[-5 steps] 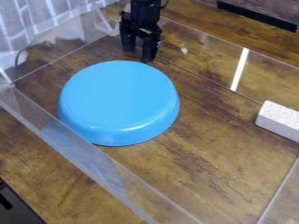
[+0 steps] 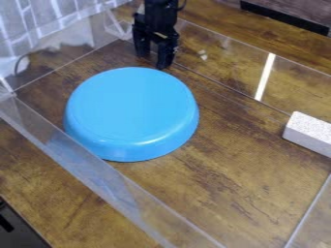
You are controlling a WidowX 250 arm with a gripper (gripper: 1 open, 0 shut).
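Observation:
A large blue round dish, seemingly upside down, lies on the wooden floor inside a clear-walled enclosure. My gripper is at the top centre, behind the dish and apart from it, small and dark against the wood. Its fingers are too dim and small to make out clearly, and I see nothing held.
A white block lies at the right edge. Clear panels border the floor on the left, back and right. Bare wood lies to the right of the blue dish and in front of it.

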